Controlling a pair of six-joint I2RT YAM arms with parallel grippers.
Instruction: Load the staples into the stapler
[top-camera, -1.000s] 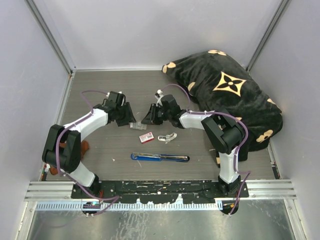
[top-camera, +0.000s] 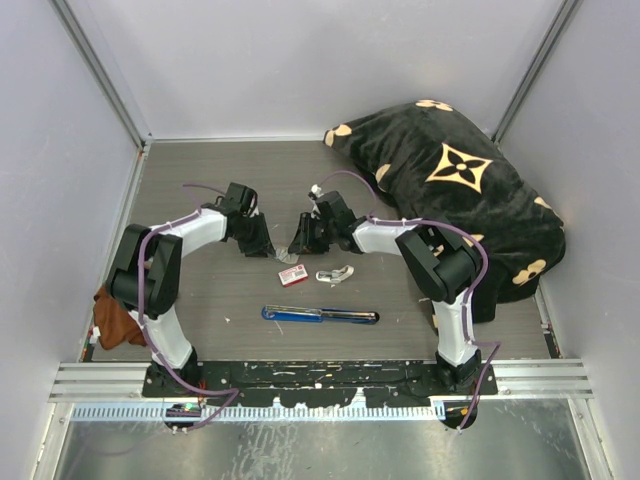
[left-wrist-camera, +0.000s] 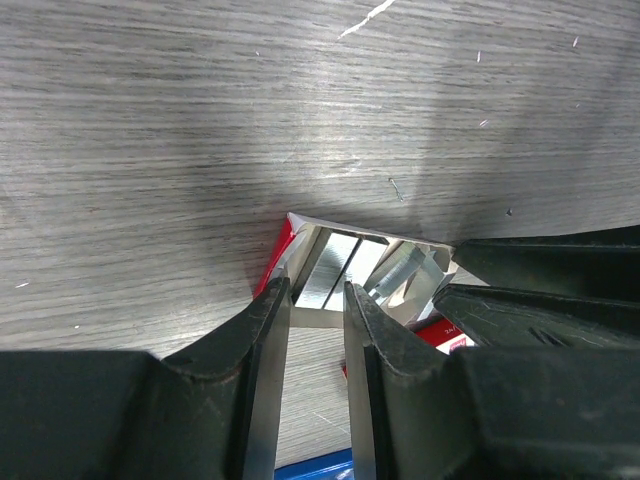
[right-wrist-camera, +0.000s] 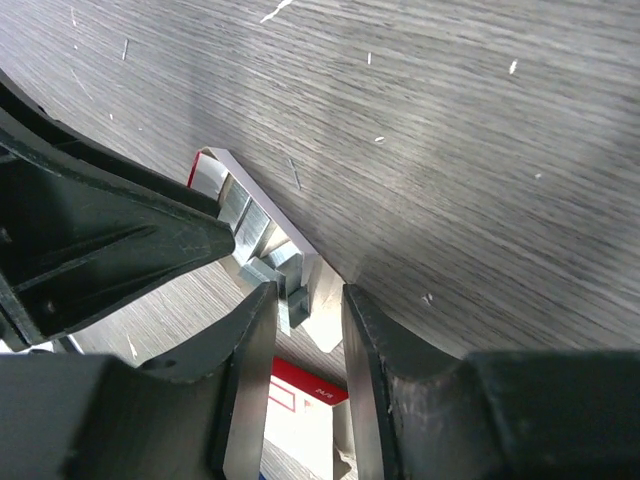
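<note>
The small open staple box (left-wrist-camera: 315, 318) holds silvery staple strips (left-wrist-camera: 328, 270), some lying askew. At one end of it, my left gripper is shut with that end between its fingers; the exact contact is hidden. At the opposite end stands my right gripper, open, its fingers on either side of a box corner (right-wrist-camera: 325, 310). Toward the front of the table, the long blue stapler (top-camera: 320, 314) lies flat, its silver channel showing.
A red-and-white packet (top-camera: 293, 275) lies just in front of the staple box. Beside it is a small whitish tool (top-camera: 335, 273). Loose staples (left-wrist-camera: 395, 188) are scattered about. A big dark cushion (top-camera: 440, 180) fills the back right. Behind the grippers the table is clear.
My left arm has swung to the right and turned. The staple box has shifted slightly right and gone from nearly level to slanted. The right gripper has barely moved.
</note>
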